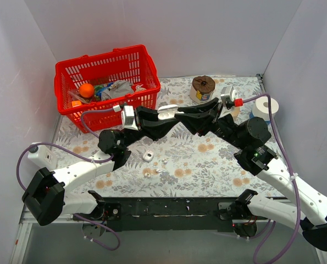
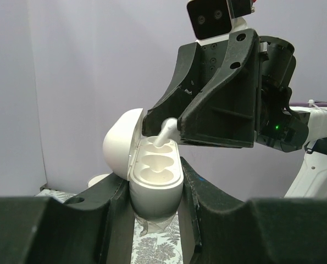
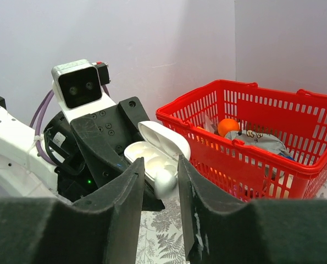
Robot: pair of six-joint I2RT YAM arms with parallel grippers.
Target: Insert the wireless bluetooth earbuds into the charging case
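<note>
The open white charging case (image 2: 155, 190) is held upright in my left gripper (image 1: 164, 119), its lid raised and its sockets facing up. A white earbud (image 2: 166, 132) leans at a slant over the case's far socket, stem low and head toward the right fingers; it is not seated. My right gripper stands open right at the case, its fingers (image 3: 131, 190) apart on both sides of the earbud, which looks blurred in the right wrist view and not gripped. From the top view the earbud is hidden by the grippers.
Several small white pieces (image 1: 147, 175) lie on the patterned tablecloth below, near a small white box (image 1: 148, 156). A red basket (image 1: 108, 55) fills the back left. A brown-topped roll (image 1: 203, 88) stands at the back. The table's right middle is clear.
</note>
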